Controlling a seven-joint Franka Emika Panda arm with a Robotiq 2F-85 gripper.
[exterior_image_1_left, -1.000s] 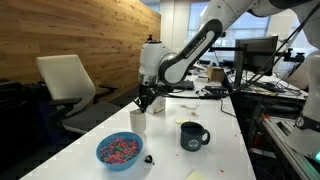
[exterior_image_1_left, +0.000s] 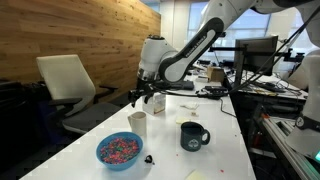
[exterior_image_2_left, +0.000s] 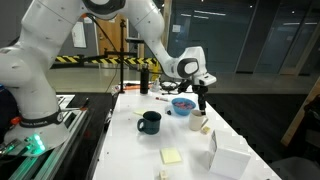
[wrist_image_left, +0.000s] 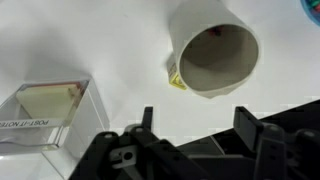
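Observation:
A white cup (exterior_image_1_left: 138, 124) stands upright on the white table, beside a blue bowl (exterior_image_1_left: 120, 150) of small colourful pieces. Its open mouth shows in the wrist view, where the cup (wrist_image_left: 194, 68) lies just beyond the fingers, with something reddish inside. My gripper (exterior_image_1_left: 137, 99) is above the cup and clear of its rim. Two dark fingertips stand apart in the wrist view, leaving the gripper open with nothing between them.
A dark green mug (exterior_image_1_left: 193, 136) stands on the table to the right. Near the cup is a white box (exterior_image_2_left: 230, 158) of sticky notes, also seen as a box (wrist_image_left: 50, 118) at the wrist view's left. A yellow note (exterior_image_2_left: 171, 156) lies flat. Free table surrounds the mug.
My gripper has risen away from the cup's rim. The cup, bowl and mug stand where they were.

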